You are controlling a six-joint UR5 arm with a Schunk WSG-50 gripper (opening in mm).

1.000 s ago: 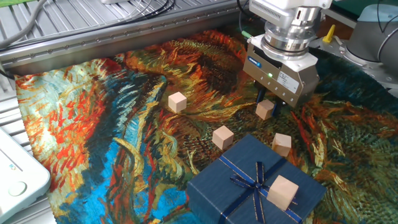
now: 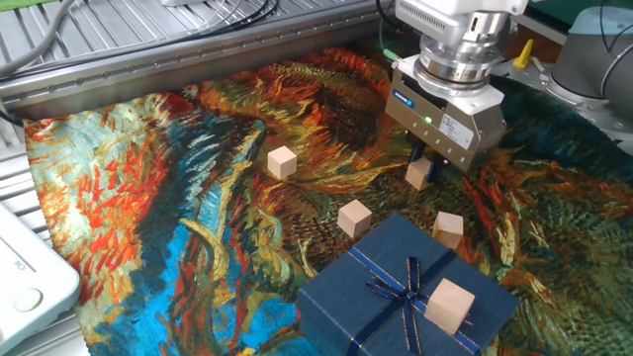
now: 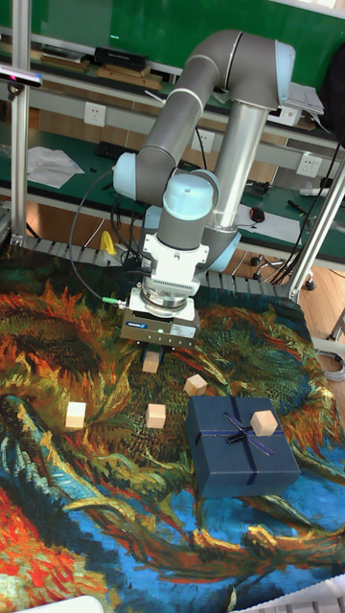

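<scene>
My gripper (image 2: 425,172) points down near the robot's base, its dark fingers close about a small wooden cube (image 2: 418,175). The fingers look shut on this cube, one at each side, though their tips are partly hidden behind it. In exterior view 3 the same cube (image 3: 151,364) shows just below the gripper body, at the cloth's level. Other plain wooden cubes lie apart on the cloth: one to the left (image 2: 282,163), one in the middle (image 2: 354,219) and one beside the box (image 2: 448,229). Another cube (image 2: 450,306) rests on top of the dark blue gift box (image 2: 348,292).
A painted, swirling cloth (image 2: 148,227) covers the table. The ribboned box stands close to two of the loose cubes. At the left edge is a white device (image 2: 35,287); a metal rail (image 2: 198,64) runs along one side. The cloth's left part is otherwise clear.
The gripper's fingers have drawn closer together around the cube, which has shifted very slightly left. The box and the other cubes have stayed put.
</scene>
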